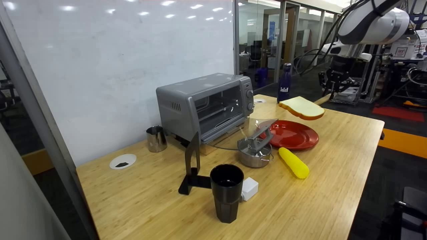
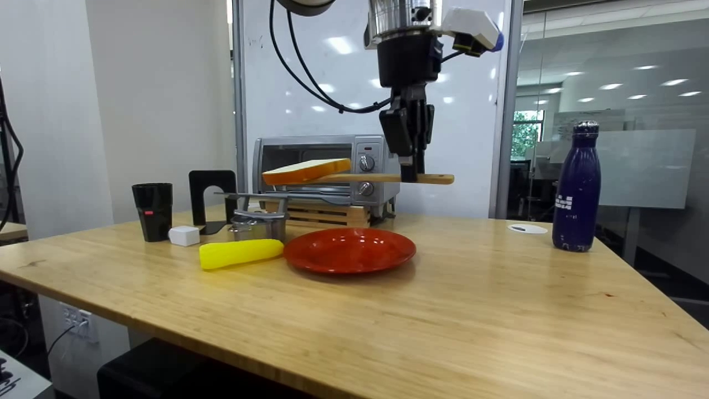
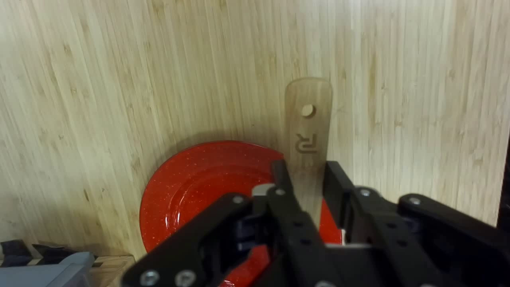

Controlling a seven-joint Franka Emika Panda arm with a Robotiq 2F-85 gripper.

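Observation:
My gripper is shut on the handle of a wooden spatula, which has a hole near its end. In exterior view 2 the spatula lies nearly level in the air, and a slice of bread with a brown crust rests on its far end. That bread hangs above the back of a red plate in exterior view 1, clear of it. From the wrist the plate shows below and left of the handle; the bread is hidden there behind the fingers.
A grey toaster oven with its door down stands by the whiteboard. Near the plate are a steel pot and a yellow object. A blue bottle stands at the right. The table's front and right are otherwise clear.

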